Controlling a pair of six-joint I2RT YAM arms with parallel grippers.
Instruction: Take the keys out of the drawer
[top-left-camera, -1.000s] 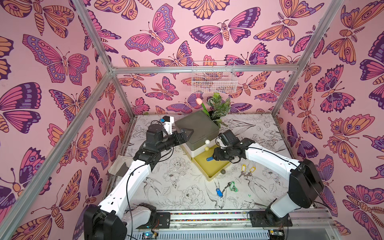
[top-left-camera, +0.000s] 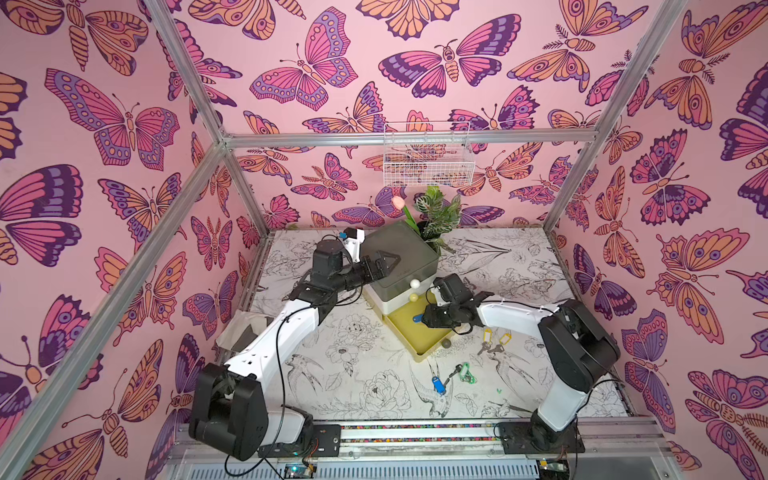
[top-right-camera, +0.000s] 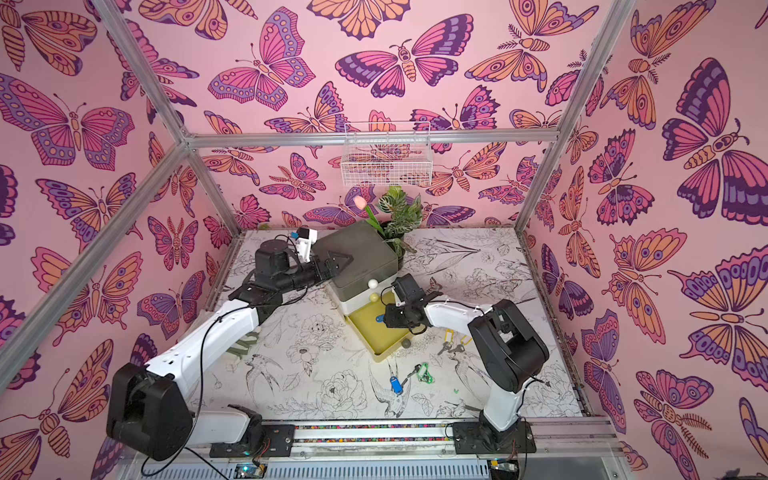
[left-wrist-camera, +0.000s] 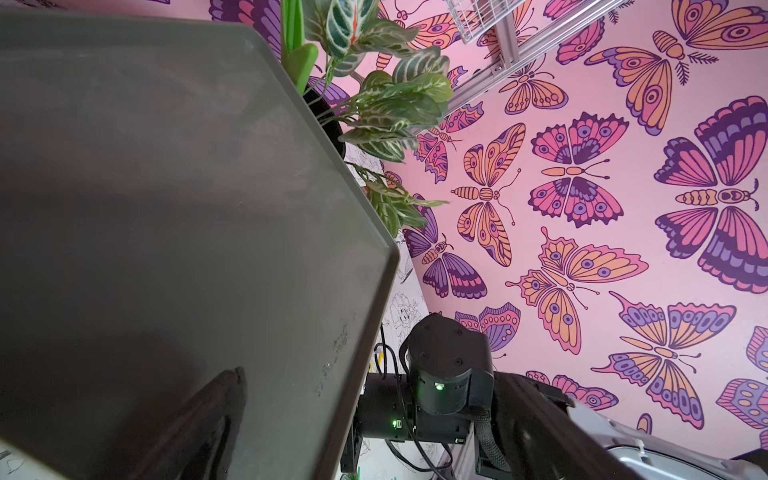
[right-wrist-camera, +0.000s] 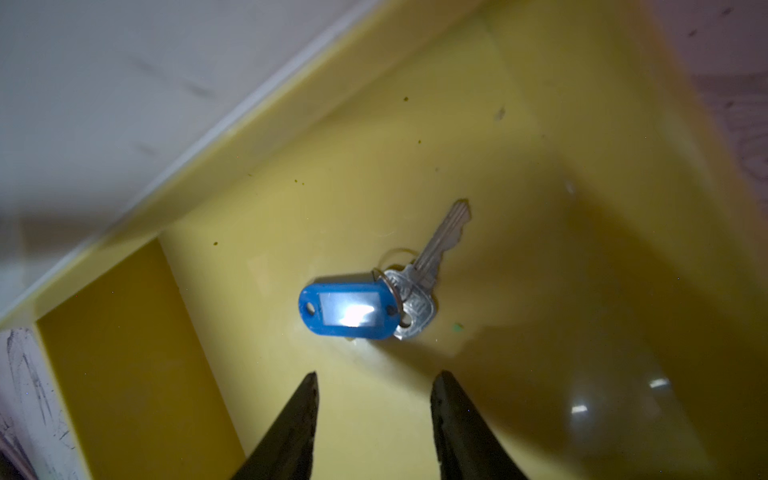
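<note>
A silver key (right-wrist-camera: 432, 256) on a ring with a blue tag (right-wrist-camera: 352, 310) lies flat on the floor of the yellow drawer (right-wrist-camera: 336, 192). The drawer (top-left-camera: 412, 344) stands pulled out from the white and grey cabinet (top-left-camera: 396, 252). Over the drawer hangs my right gripper, its fingers apart and nothing between them, with the keys just beyond the tips. In the top left view only part of the blue tag (top-left-camera: 417, 318) shows beside this gripper. My left gripper is open above the cabinet's grey top (left-wrist-camera: 200, 208), holding nothing.
Other keys with a blue tag (top-left-camera: 438, 385) and a green one (top-left-camera: 466, 374) lie on the table in front of the drawer. Yellow-tagged keys (top-left-camera: 496, 340) lie to its right. A potted plant (top-left-camera: 438, 214) stands behind the cabinet. The table's front left has a cloth-like item on it, partly hidden by my left arm.
My left arm has reached forward and right, bringing its gripper over the cabinet top. The right arm has shifted slightly left over the drawer. The keys in the drawer have not visibly moved.
</note>
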